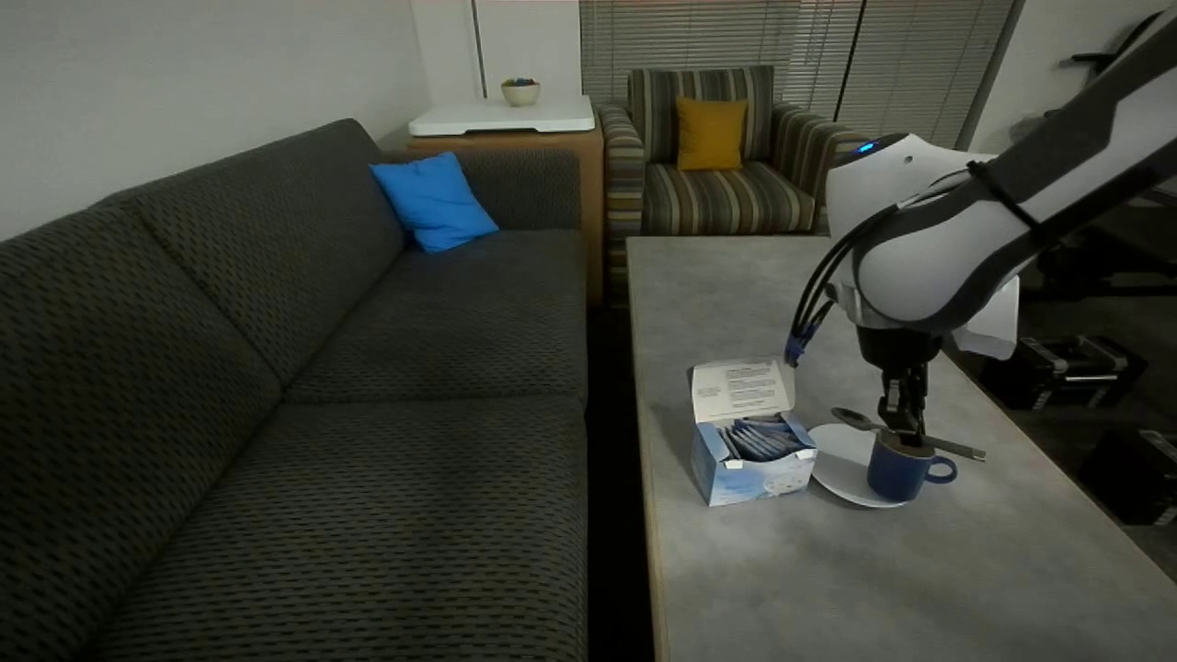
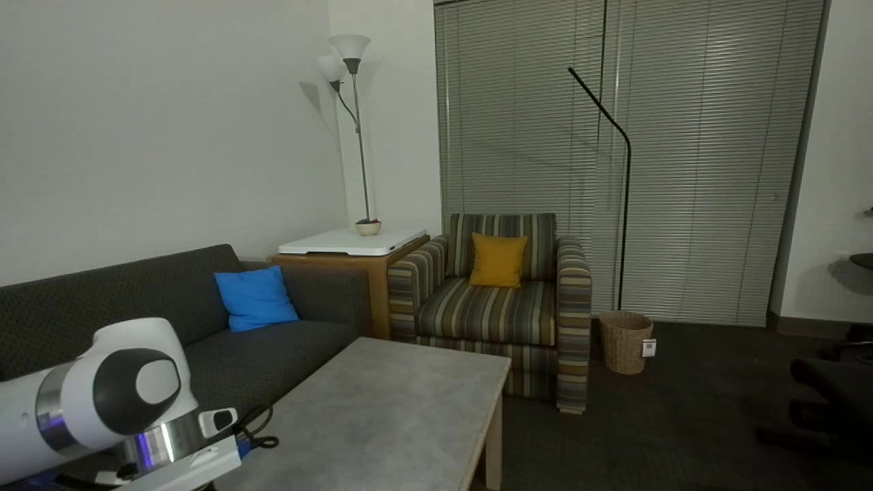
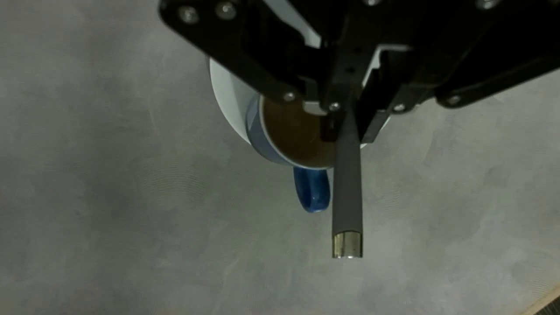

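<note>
My gripper (image 1: 905,426) is shut on the grey-handled spoon (image 1: 957,448), gripping it across the handle. The spoon lies roughly level over the blue mug (image 1: 896,474), its bowl to the left and its handle end past the mug on the right. In the wrist view the handle (image 3: 347,194) runs down the picture, and brown shows inside the mug (image 3: 270,152). My fingertips are at the mug's rim; whether they touch it I cannot tell. The mug is off-centre, toward the right side of the white plate (image 1: 840,450).
An open box of sachets (image 1: 756,474) stands close against the plate's left side, its lid raised. The grey table (image 1: 883,585) is clear in front and behind. A dark sofa (image 1: 441,485) runs along the left.
</note>
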